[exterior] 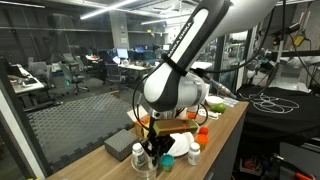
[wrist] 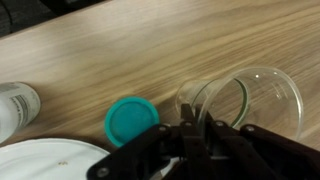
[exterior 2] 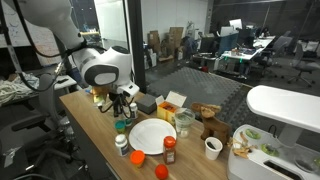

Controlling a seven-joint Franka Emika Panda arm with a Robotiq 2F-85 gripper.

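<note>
A clear cup (wrist: 262, 98) shows in the wrist view, its open rim toward the right and its base seen through the wall. My gripper is shut on the cup's near side wall, with the dark fingers meeting at it. Just left of the fingers stands a container with a teal lid (wrist: 130, 122). In exterior view 1 the gripper (exterior: 154, 153) is low over the wooden table, and the cup there is faint and hard to make out. Whether the cup touches the table is unclear.
A white plate (exterior 2: 152, 133) lies beside the teal-lidded container, and a white bottle (wrist: 18, 108) stands near it. Orange and red-lidded jars (exterior 2: 168, 150), a clear jar (exterior 2: 183, 122) and a white mug (exterior 2: 213, 147) stand beyond. Bare table shows at the wrist view's top.
</note>
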